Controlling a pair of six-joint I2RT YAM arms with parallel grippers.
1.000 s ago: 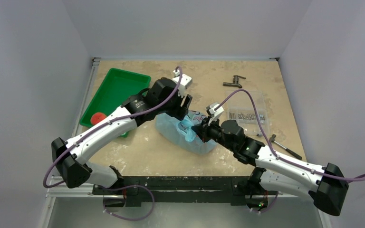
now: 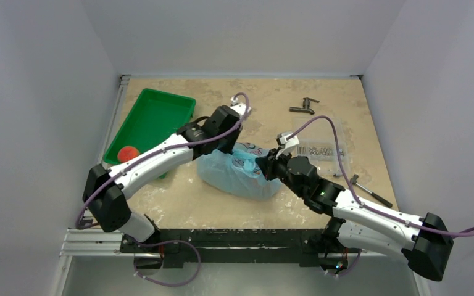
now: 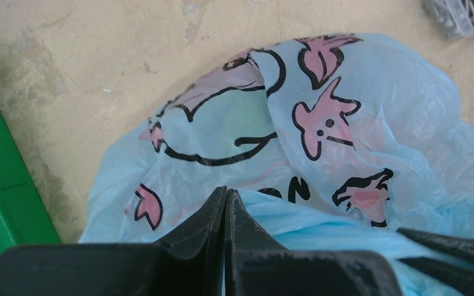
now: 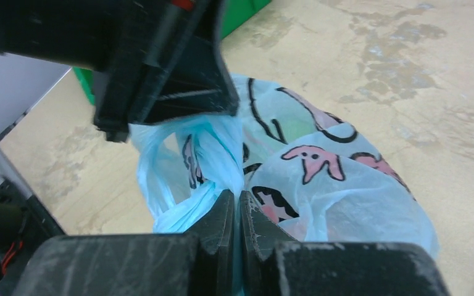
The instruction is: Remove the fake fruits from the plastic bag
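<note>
A light blue plastic bag (image 2: 234,182) with pink cartoon prints lies mid-table, its fruits not distinguishable. My left gripper (image 2: 230,151) is over the bag's upper part; in the left wrist view its fingers (image 3: 194,259) are closed, with blue plastic at their tips. My right gripper (image 2: 261,163) is at the bag's right side; in the right wrist view its fingers (image 4: 210,259) are closed on a twisted strand of the bag (image 4: 216,154), which runs up to the left gripper.
A green tray (image 2: 148,117) with a red fruit (image 2: 128,154) stands at left. A clear parts box (image 2: 321,148), a hammer (image 2: 370,191) and a metal tool (image 2: 302,108) lie at right. The back-middle table is clear.
My left gripper has shifted over the bag since about a second ago. The right gripper has moved slightly right with the strand.
</note>
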